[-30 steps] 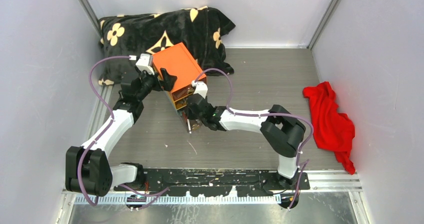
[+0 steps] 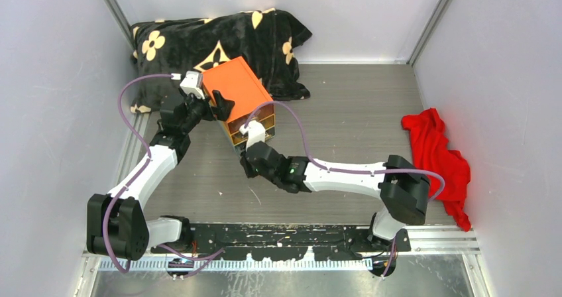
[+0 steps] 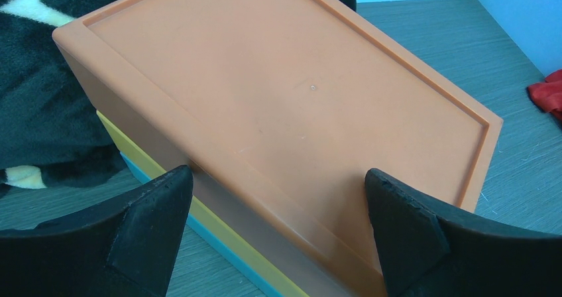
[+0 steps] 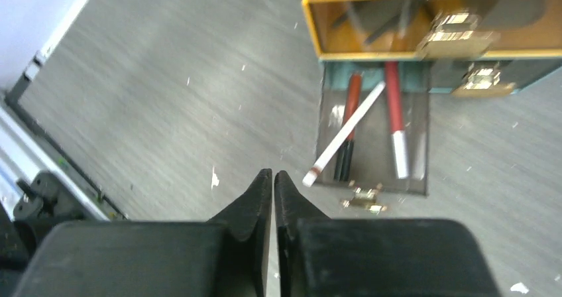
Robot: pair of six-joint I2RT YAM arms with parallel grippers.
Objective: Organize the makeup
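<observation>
An orange organizer box (image 2: 235,85) stands askew at centre-left. My left gripper straddles its top left edge, one finger over the side, the other on the lid; whether it grips is unclear. In the right wrist view, a bottom drawer (image 4: 416,184) is pulled out, holding a red pencil (image 4: 393,98), a darker red-and-black one (image 4: 352,95) and a white stick (image 4: 350,121) lying slanted across its front-left edge. My right gripper is just short of the drawer, fingertips slightly apart, nothing visible between them.
A dark patterned blanket (image 2: 172,52) is bunched behind the box. A red cloth (image 2: 431,151) lies at the far right. The floor (image 2: 338,98) right of the box is clear.
My right gripper has pulled back from the box toward the front, its arm's elbow swinging down and right. The left arm and box stay put.
</observation>
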